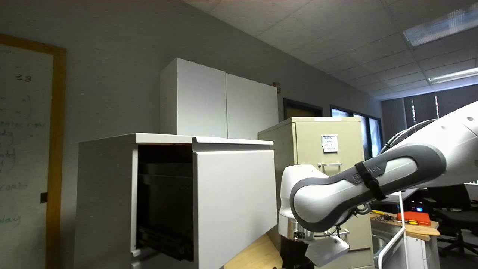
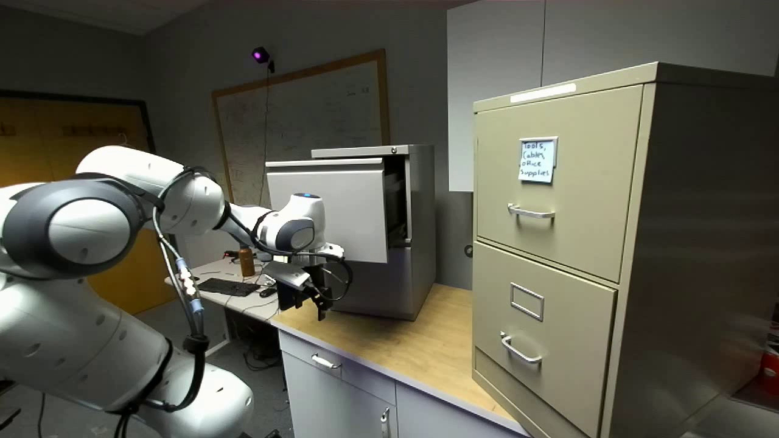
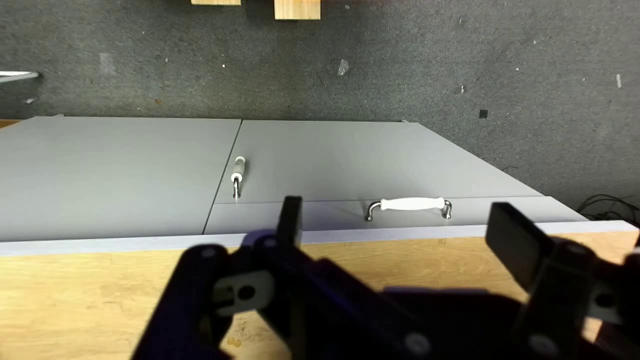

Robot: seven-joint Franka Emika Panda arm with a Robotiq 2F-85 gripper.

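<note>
The top drawer of a grey-white cabinet stands pulled out; its front panel (image 1: 237, 201) leaves a dark gap at the side. In exterior view 2 that drawer front (image 2: 328, 212) is beside the arm's wrist, with my gripper (image 2: 307, 303) pointing down just in front of the cabinet, below the panel's lower edge. Whether the arm touches the panel I cannot tell. In the wrist view my gripper is open, its black fingers wide apart over the wooden counter (image 3: 372, 258), nothing between them. Exterior view 1 mostly hides the fingers.
A beige filing cabinet (image 2: 544, 219) with two shut drawers stands to the right in exterior view 2. Bare wooden countertop (image 2: 394, 343) lies between the cabinets. Below its edge are a drawer with a white handle (image 3: 411, 204) and cupboard doors. A keyboard (image 2: 227, 286) sits on a desk behind.
</note>
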